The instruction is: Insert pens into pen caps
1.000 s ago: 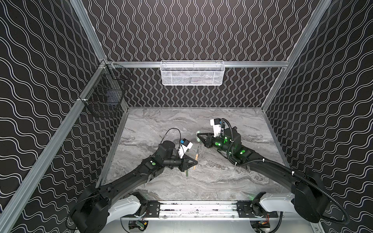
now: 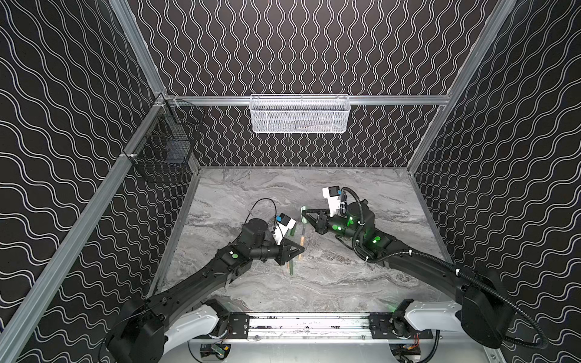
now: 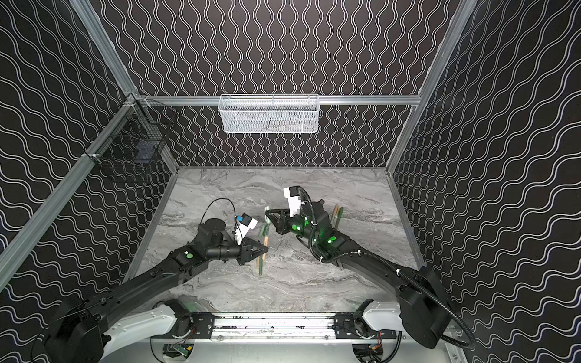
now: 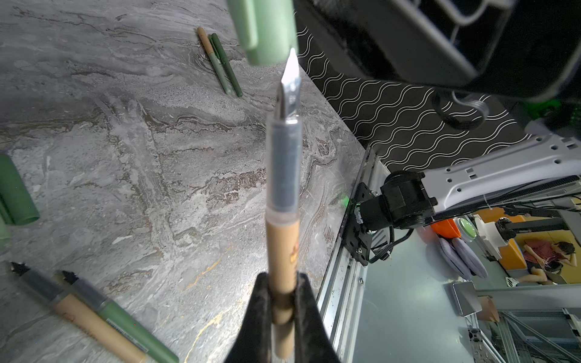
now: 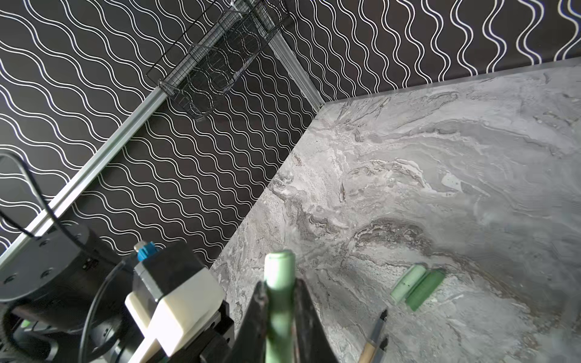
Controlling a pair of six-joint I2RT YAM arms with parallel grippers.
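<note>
A tan pen (image 4: 282, 242) with a clear grip section and a bare silver nib stands nib-up in my left gripper, which is shut on its barrel. Above it hangs a pale green cap (image 4: 263, 30), mouth down, with my right gripper shut on it. In the left wrist view the nib tip overlaps the right side of the cap's lower rim and shows in front of it, outside the mouth. A second tan pen (image 4: 90, 323) and a green pen (image 4: 136, 332) lie uncapped on the table. Two loose caps, one pale (image 5: 408, 282) and one darker green (image 5: 425, 289), lie together.
Two capped pens, one tan and green (image 4: 215, 63), one all green (image 4: 227, 65), lie side by side toward the right. A white mesh basket (image 2: 299, 115) hangs on the back wall, a black wire basket (image 2: 169, 142) at the left. Most of the tabletop is bare.
Both grippers have shifted slightly left in the top left view. The held pen has come more upright, and its nib and the cap are closer together.
</note>
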